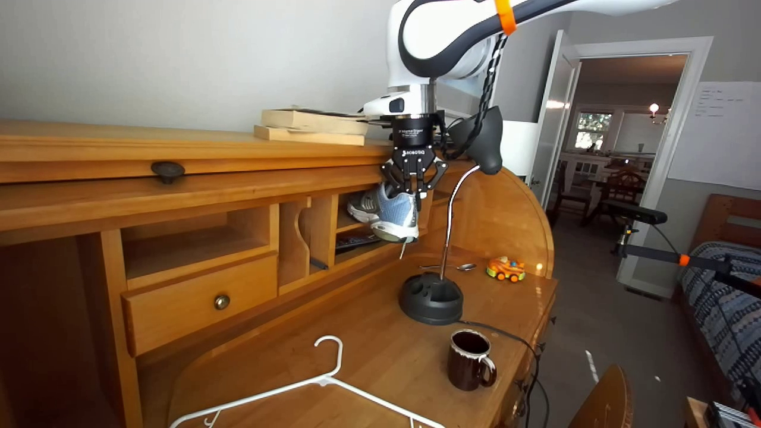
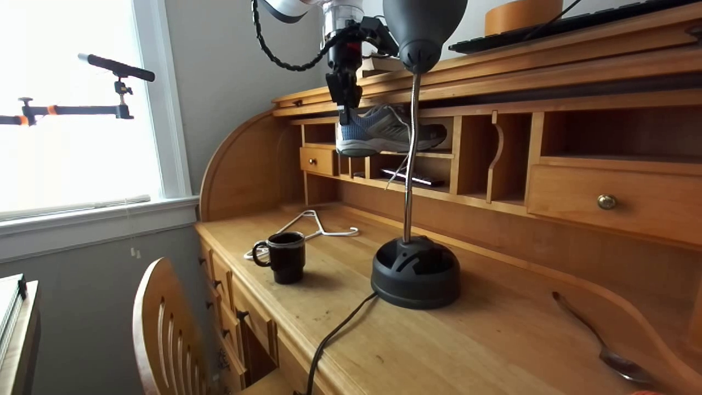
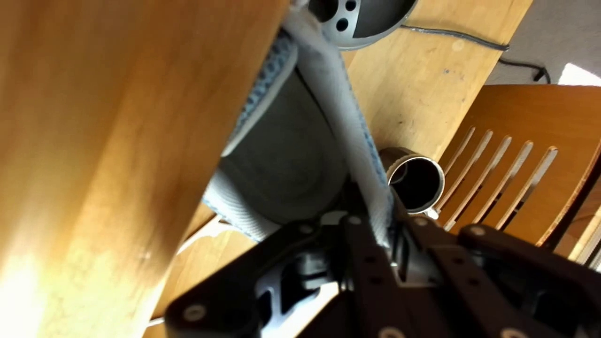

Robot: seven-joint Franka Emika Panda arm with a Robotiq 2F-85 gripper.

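A blue and grey sneaker (image 1: 398, 213) hangs from my gripper (image 1: 419, 196), which is shut on the rim of its collar. In exterior view 2 the sneaker (image 2: 376, 134) lies roughly level, its toe at the mouth of a cubby and its heel out over the desk, a loose lace dangling below. How deep the toe reaches into the cubby is hard to tell. The wrist view looks down into the sneaker's grey insole (image 3: 284, 152), with the collar edge between my gripper's (image 3: 369, 225) fingers.
A black desk lamp (image 2: 415, 273) stands close to the sneaker, its neck rising in front. On the desk are a brown mug (image 1: 468, 360), a white hanger (image 1: 324, 378), a spoon (image 2: 622, 366) and an orange toy car (image 1: 506, 270). A dark flat item (image 2: 411, 176) lies in the lower slot.
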